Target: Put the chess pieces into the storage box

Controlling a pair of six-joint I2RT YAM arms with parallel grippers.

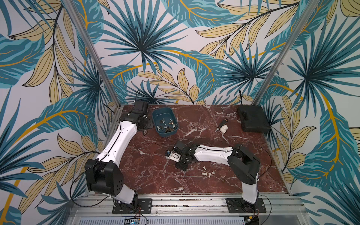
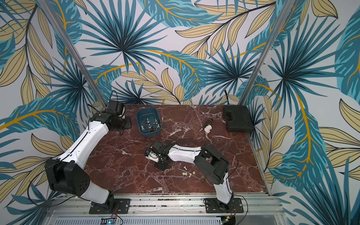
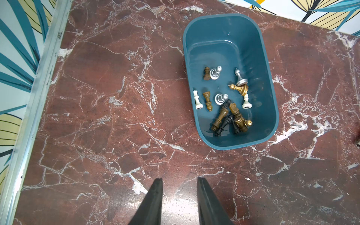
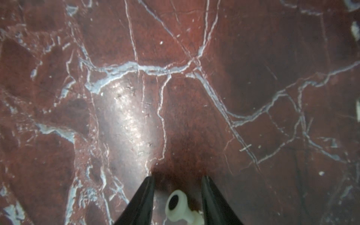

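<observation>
In the left wrist view a teal box (image 3: 275,112) holds several chess pieces, among them a brown king-like piece (image 3: 237,114), a silver piece (image 3: 240,78) and a white piece (image 3: 197,100). My left gripper is part open over bare table just left of the box, nothing between its fingers. Low over the table, my right gripper stands open. A pale chess piece (image 4: 180,208) lies between its fingers, dark-spotted base toward the camera; no grip shows. Several more pale pieces (image 1: 204,173) lie scattered on the table near the right arm.
A black case (image 1: 254,118) stands at the back right. Left of it lies a white-and-dark object (image 1: 223,128), too small to identify. The right forearm (image 1: 213,154) stretches across the middle of the table. Marble with a white-and-dark object on it lies between the box and the case.
</observation>
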